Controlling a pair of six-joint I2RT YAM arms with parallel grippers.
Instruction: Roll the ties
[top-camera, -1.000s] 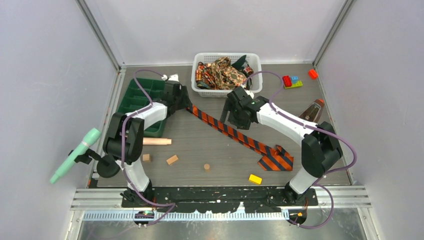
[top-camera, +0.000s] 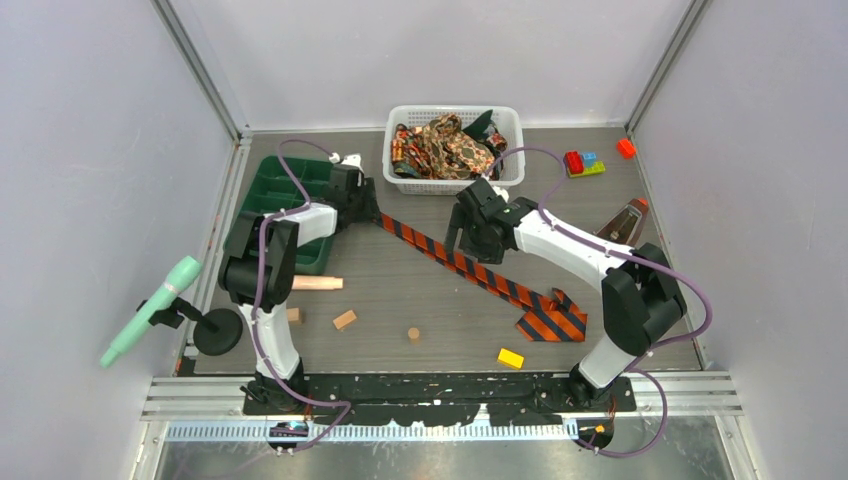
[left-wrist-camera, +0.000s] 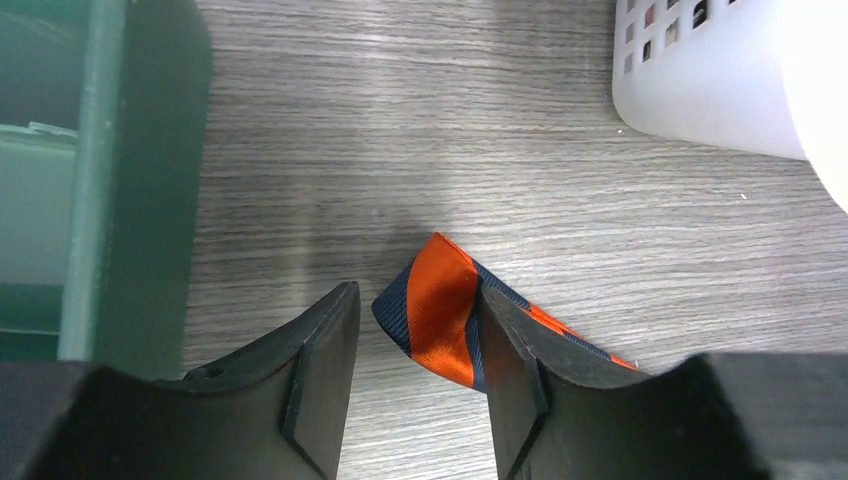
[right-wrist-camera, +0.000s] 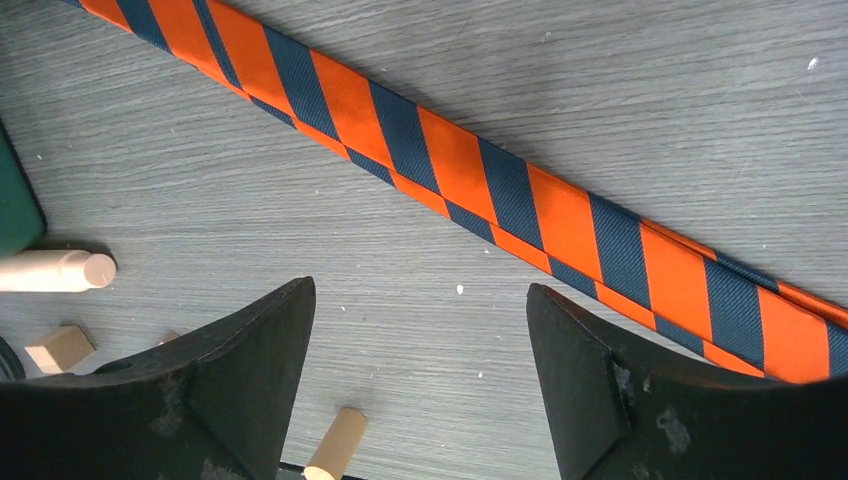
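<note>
An orange and navy striped tie stretches diagonally across the table, its broad, folded end at lower right. Its narrow tip lies just in front of my left gripper, whose fingers stand part open, the right finger touching or over the tie. My right gripper is open above the middle of the tie, nothing between its fingers. More ties are bunched in a white basket at the back.
A green divided tray stands at left beside my left gripper. Wooden blocks, a yellow block and coloured bricks lie around. The front middle is fairly clear.
My left arm and gripper have shifted slightly at the tie's narrow end. My right arm has moved very slightly toward the front.
</note>
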